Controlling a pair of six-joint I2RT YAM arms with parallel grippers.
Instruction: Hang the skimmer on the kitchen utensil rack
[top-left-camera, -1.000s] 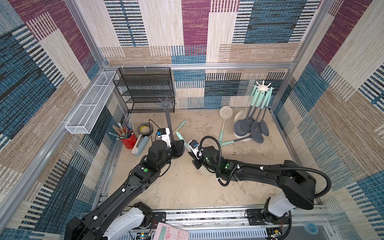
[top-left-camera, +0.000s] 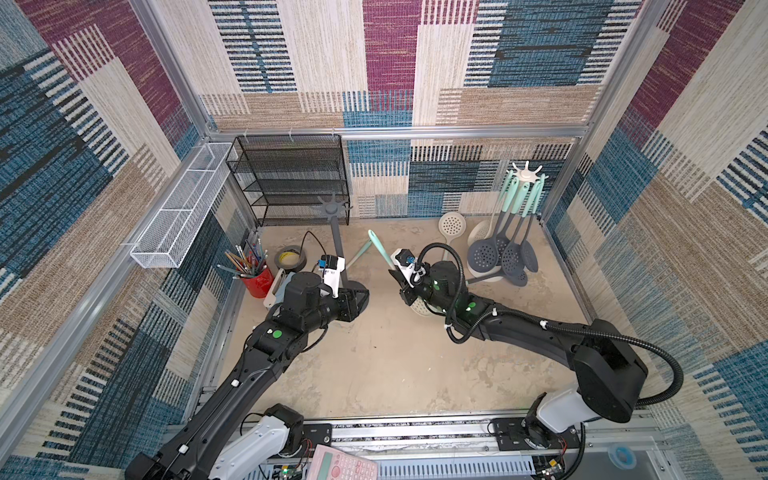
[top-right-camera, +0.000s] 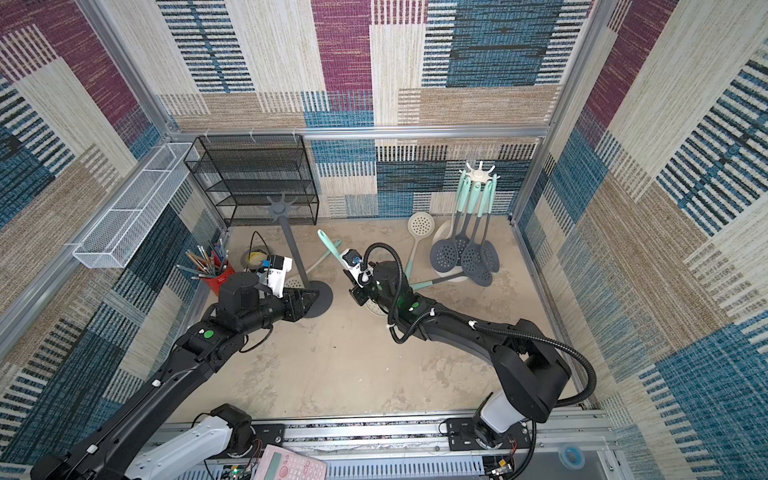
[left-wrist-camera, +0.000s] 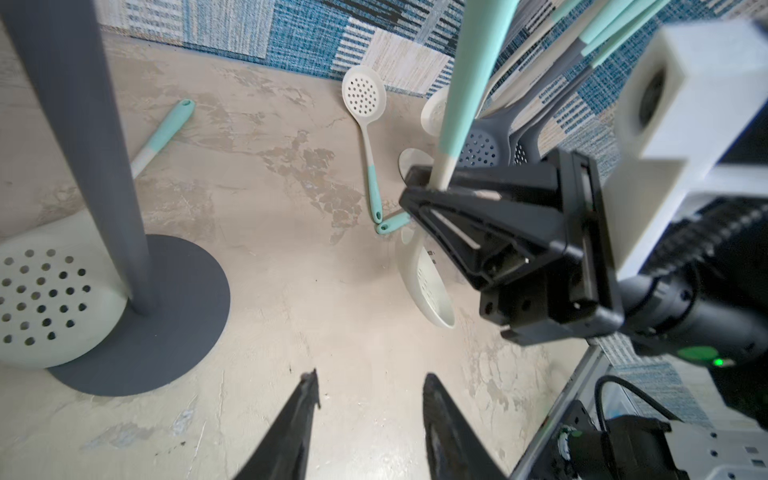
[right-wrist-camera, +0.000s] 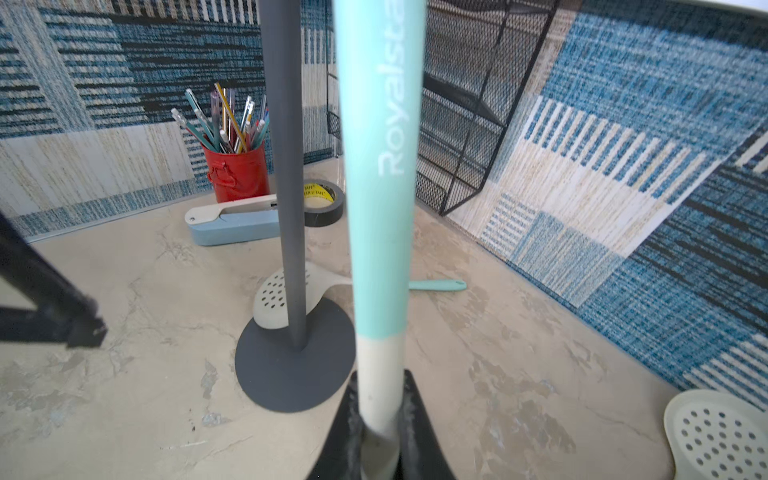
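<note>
My right gripper is shut on a cream utensil with a mint handle (left-wrist-camera: 472, 72), held upright above the table; its pale bowl hangs below the fingers in the left wrist view. My left gripper is open and empty, beside the dark grey rack stand (right-wrist-camera: 292, 208), which has a hooked top (top-left-camera: 332, 209) and round base (left-wrist-camera: 184, 320). A white skimmer (left-wrist-camera: 44, 296) lies against that base. Another skimmer (top-left-camera: 452, 225) lies at the back.
A second rack (top-left-camera: 526, 172) hung with several utensils stands at the back right. Tape, a red pen cup (right-wrist-camera: 236, 174) and a black wire shelf are at the back left. The front middle table (top-left-camera: 424, 368) is clear.
My right gripper has risen toward the back and right with the utensil. My left arm has shifted slightly back and to the left from the stand.
</note>
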